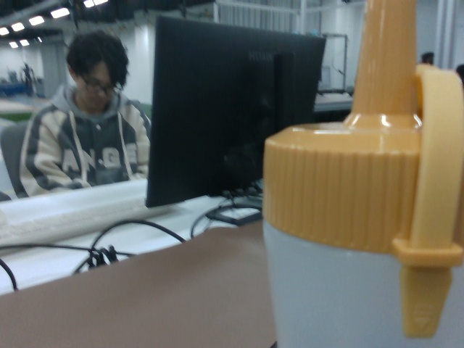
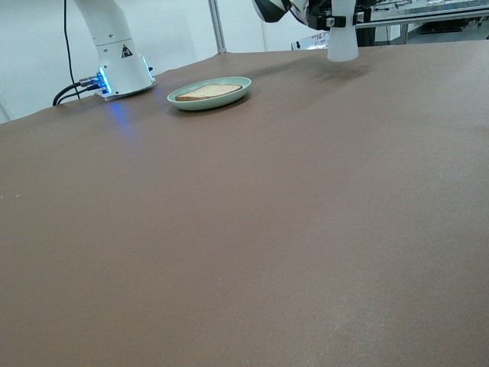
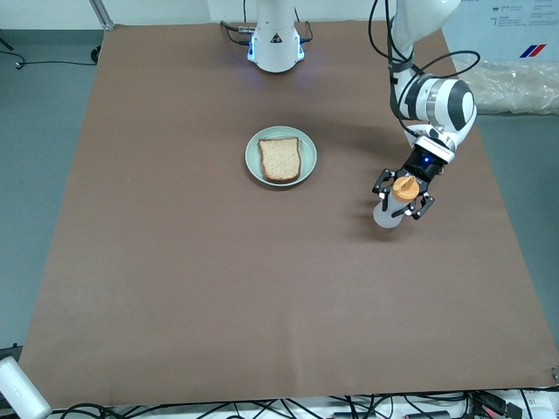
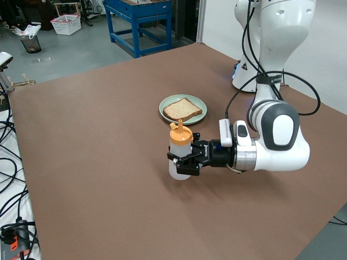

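Observation:
My gripper (image 3: 403, 192) is shut on a squeeze bottle (image 4: 179, 142) with a white body and orange cap, held upright just above the brown table (image 3: 210, 262) at the right of the camera left view. In the wrist view the bottle's orange cap (image 1: 337, 188) fills the right side. A slice of bread (image 3: 279, 159) lies on a pale green plate (image 3: 306, 166), left of and behind the bottle.
My own white arm base (image 3: 274, 48) stands at the back edge. Cables (image 3: 96, 410) run beyond the near edge. Most of the tabletop is bare. The wrist view shows a monitor (image 1: 203, 109) and a seated person (image 1: 87, 138).

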